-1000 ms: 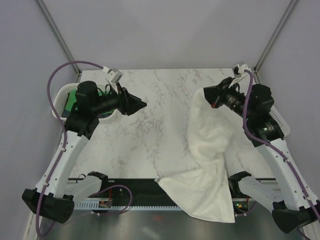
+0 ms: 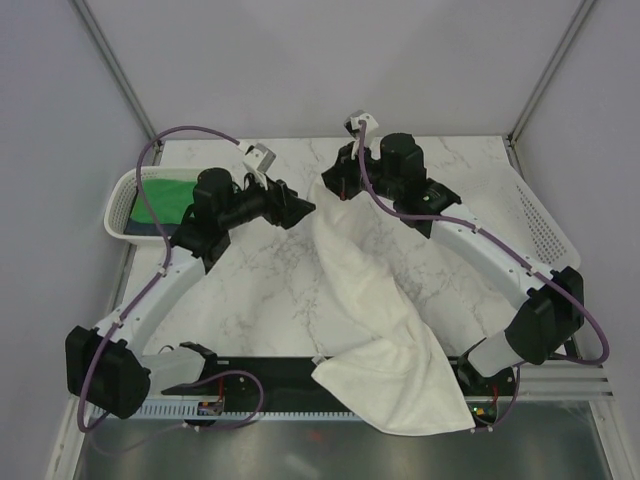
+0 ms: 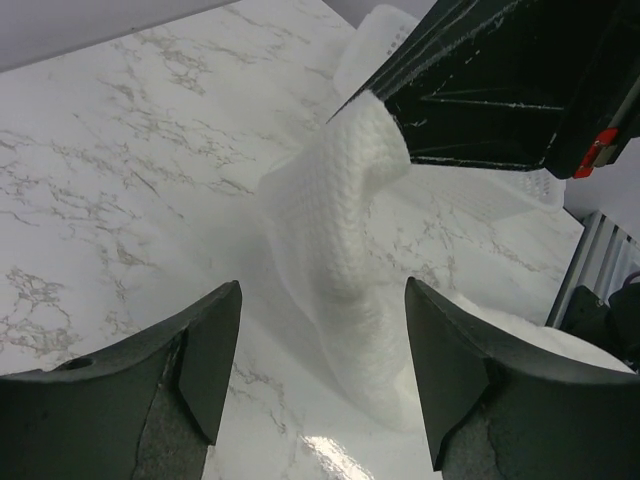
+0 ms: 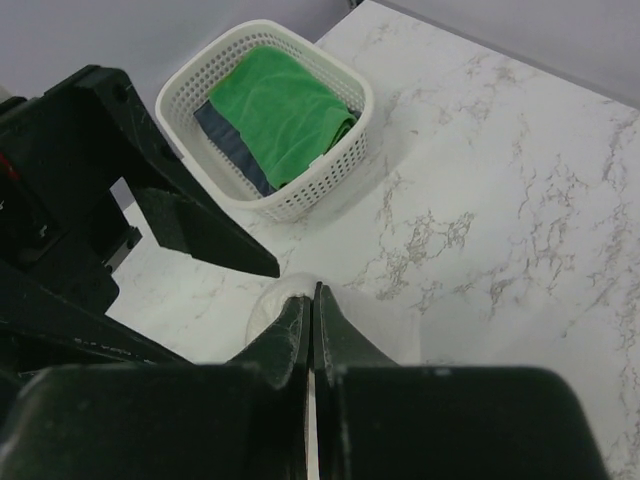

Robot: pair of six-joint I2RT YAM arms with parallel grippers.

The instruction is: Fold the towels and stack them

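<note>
A white towel [image 2: 390, 340] hangs from my right gripper [image 2: 334, 182], which is shut on its raised corner; the rest trails down the table and over the front edge. In the left wrist view the lifted corner [image 3: 345, 220] rises in front of my left gripper, whose fingers stand apart with nothing held between them. In the right wrist view my right gripper has its fingertips together at the towel's folded top. A folded green towel [image 4: 275, 110] lies on a dark cloth in a white basket [image 4: 340, 170] at the left.
A second white basket [image 2: 545, 230] stands at the right edge, partly behind the right arm. The marble table [image 2: 240, 300] is bare at the middle left and along the back. Walls border the table at back and sides.
My right gripper has moved left with the towel's corner, drawing the towel toward the middle. My left gripper has moved rightward, so the two grippers are now close together.
</note>
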